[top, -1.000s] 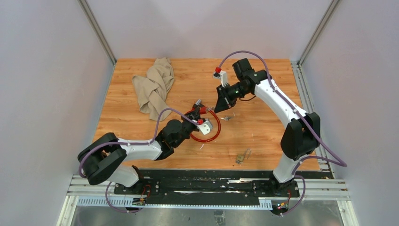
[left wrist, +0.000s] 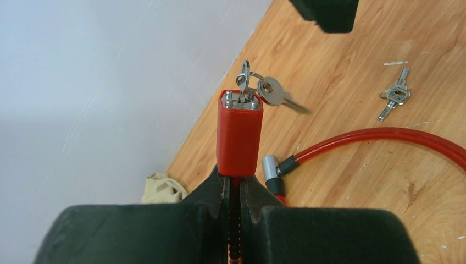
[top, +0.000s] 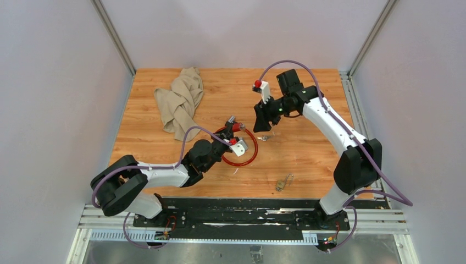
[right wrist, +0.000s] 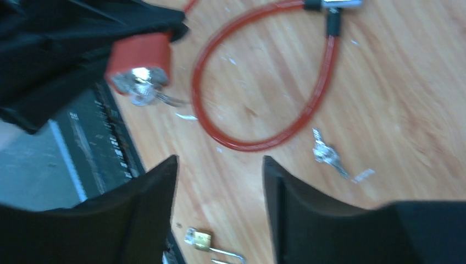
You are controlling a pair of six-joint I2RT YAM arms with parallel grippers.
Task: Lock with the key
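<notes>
My left gripper is shut on the red lock body (left wrist: 238, 137), held upright with a key (left wrist: 244, 74) in its top and a second key (left wrist: 275, 93) dangling from the ring. The red cable (left wrist: 384, 133) lies looped on the table below, its metal end (left wrist: 270, 168) visible. My right gripper hangs above and to the right of the lock, apart from it, part open with nothing seen between its fingers.
Loose keys (top: 264, 138) lie right of the cable. A brass padlock (top: 281, 184) sits near the front edge. A beige cloth (top: 177, 99) is at the back left of the wooden table.
My right gripper has drawn back to the right from the key at the lock and now stands a little apart. The left arm has not moved.
</notes>
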